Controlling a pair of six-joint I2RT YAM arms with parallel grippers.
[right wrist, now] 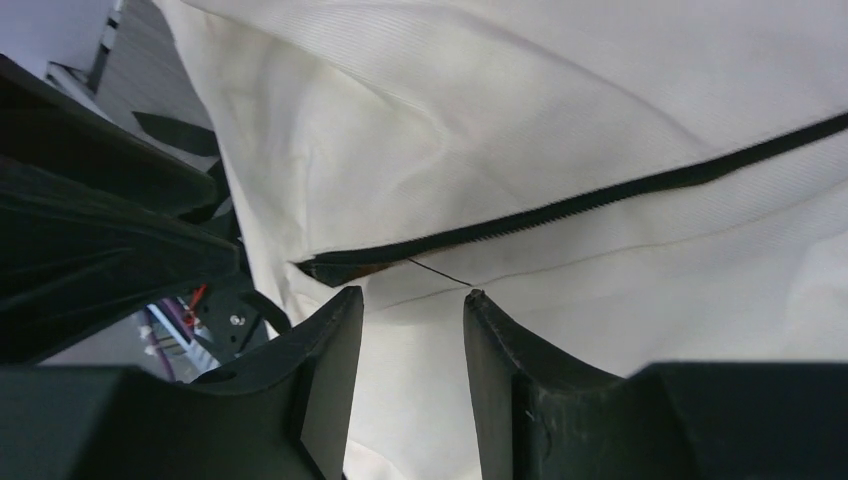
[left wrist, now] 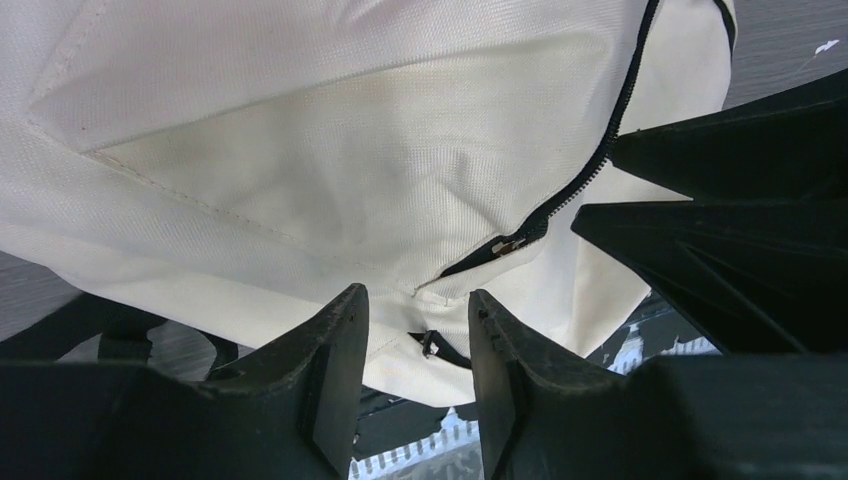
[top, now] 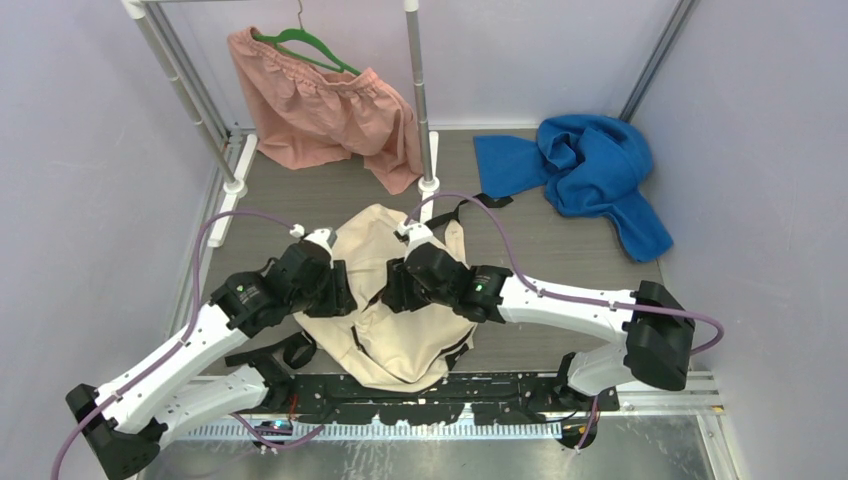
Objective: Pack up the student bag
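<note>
A cream student bag lies flat on the floor between my arms. A long black zipper and a shorter black one with a pull show on it. My left gripper hovers over the bag's middle left, part open with nothing between its fingers; in the left wrist view the short zipper lies between and below its tips. My right gripper is beside it, open and empty over the long zipper, which crosses below it in the right wrist view.
A blue cloth lies at back right. Pink shorts hang on a green hanger from the rack at back left. Black straps lie at the bag's sides. Bare floor is at right.
</note>
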